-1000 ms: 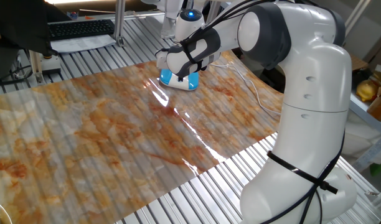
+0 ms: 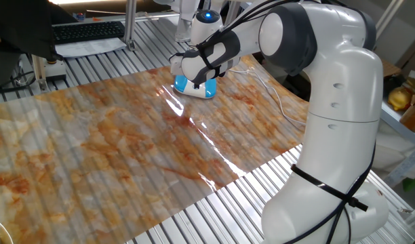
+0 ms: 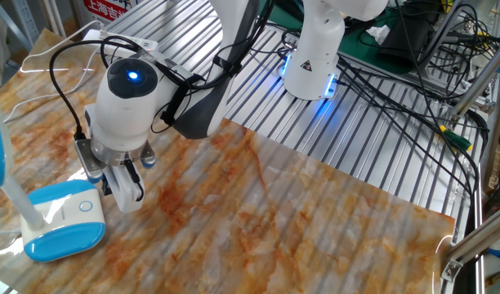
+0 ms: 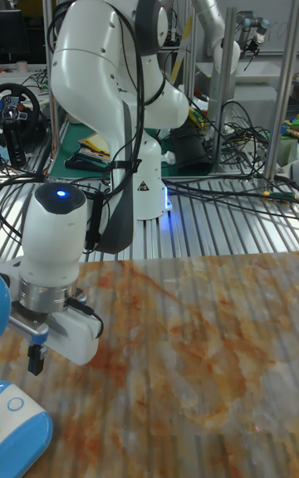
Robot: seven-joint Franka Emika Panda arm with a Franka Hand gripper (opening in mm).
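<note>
A blue and white desk lamp stands on the marbled sheet; its base [image 3: 64,237] carries a round button on top, and a white stem rises at the left edge of the second exterior view. Part of the same base [image 4: 19,421] shows at the lower left of the third view. My gripper [image 4: 36,360] points down just above and beside the base, with visible space between its dark fingertip and the lamp in that view. The fingers are small and partly hidden by the hand, so their opening cannot be judged. In the first view the arm covers much of the lamp base [image 2: 197,90].
The marbled sheet [image 3: 315,220] is otherwise bare, with wide free room away from the lamp. A white cable [image 2: 279,98] runs behind the lamp. Slatted metal table [image 3: 381,171] surrounds the sheet, and a keyboard [image 2: 89,31] lies at the far side.
</note>
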